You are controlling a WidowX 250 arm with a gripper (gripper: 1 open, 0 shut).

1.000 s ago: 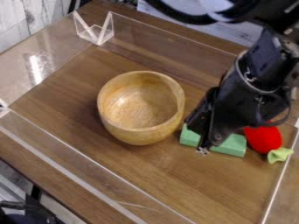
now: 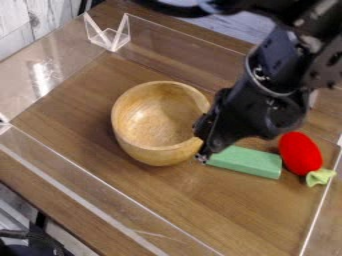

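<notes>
My dark gripper (image 2: 211,142) hangs over the right side of the wooden bowl, its lower end near the rim and just above a green rectangular block (image 2: 245,163). Its fingertips are small and dark against the arm, and nothing clear shows in them. The wooden bowl (image 2: 154,135) sits left of it and looks empty. A red object (image 2: 301,151) lies at the right, with a pale yellow-green piece (image 2: 319,176) below it.
A clear plastic holder (image 2: 110,32) stands at the back left. The wooden table (image 2: 160,210) is bare in front and to the left. Clear edging runs along the table's sides.
The gripper has risen and shifted slightly left over the last second, uncovering more of the green block. The bowl and other objects look unmoved.
</notes>
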